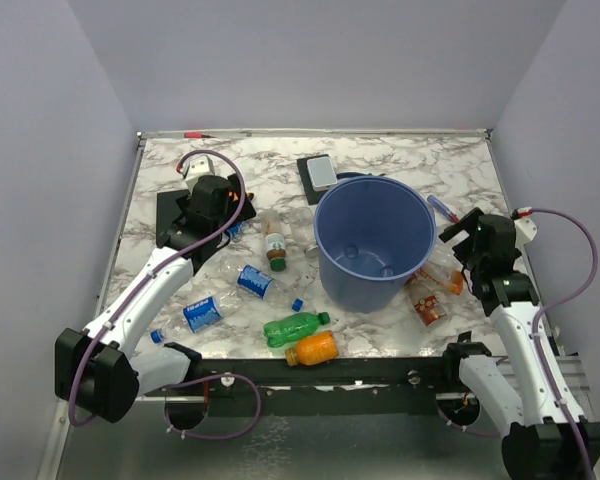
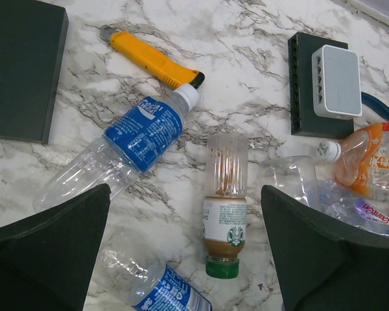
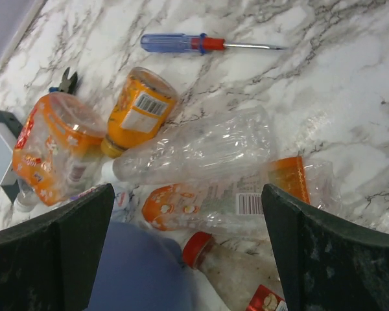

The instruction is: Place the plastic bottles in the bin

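Note:
A blue bin [image 1: 375, 240] stands right of centre. Plastic bottles lie around it: blue-labelled bottles [image 1: 205, 315], a green bottle [image 1: 292, 330], an orange bottle [image 1: 312, 349], a Starbucks bottle [image 2: 223, 227], and several clear and orange-labelled bottles [image 3: 214, 146] on the right. My left gripper is open above a blue-labelled bottle [image 2: 140, 133] and the Starbucks bottle, holding nothing. My right gripper hangs open over the bottles beside the bin's right rim, nothing between its fingers.
A yellow box cutter [image 2: 146, 55], a black plate [image 2: 23, 68], a black device with a white box [image 2: 334, 84] and a screwdriver [image 3: 181, 43] lie among the bottles. The back of the table is mostly clear.

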